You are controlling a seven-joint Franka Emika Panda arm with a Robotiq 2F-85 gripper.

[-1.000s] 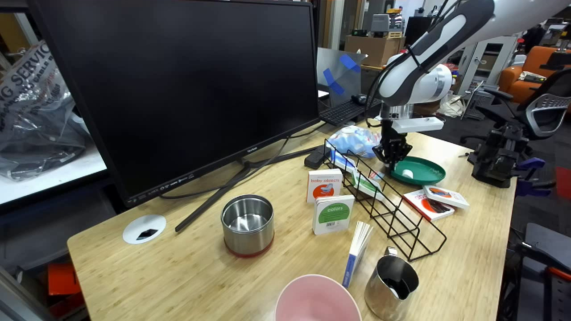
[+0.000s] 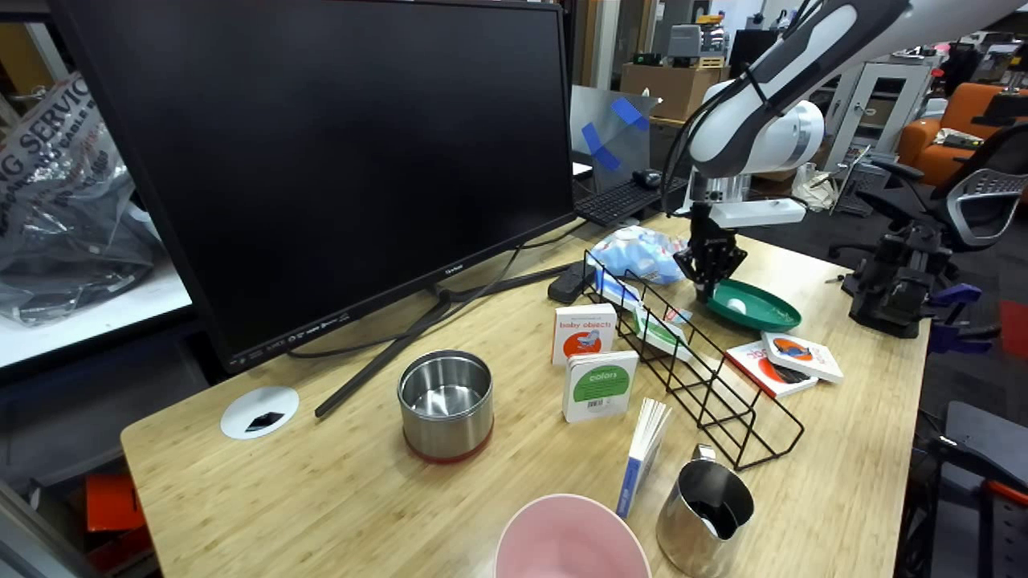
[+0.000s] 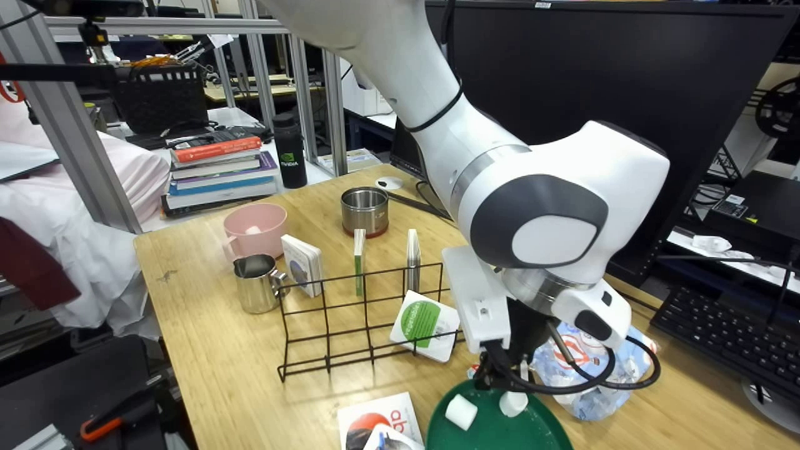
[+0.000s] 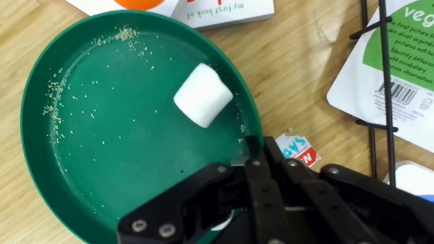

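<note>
A round green plate [image 4: 122,134] holds a white marshmallow [image 4: 204,95] and scattered crumbs. A second marshmallow [image 3: 514,404] shows in exterior view 2; in the wrist view, my gripper hides most of it. The gripper is shut on the plate's rim, on the side toward the wire rack, one finger inside the plate and one outside. Exterior view 1 has the gripper [image 2: 707,289] pointing down at the plate's near left edge, which looks slightly raised.
Close to the plate are the black wire rack [image 2: 711,396], two stacked books [image 2: 785,366] and a blue-and-white plastic bag [image 2: 638,254]. A pink mug [image 2: 573,544], metal pitcher [image 2: 703,515] and steel bowl [image 2: 446,409] stand farther off, beneath a large monitor [image 2: 337,164].
The gripper and wrist have risen a little and shifted slightly right. The plate's gripped side and the marshmallow visible in it sit a touch higher than before.
</note>
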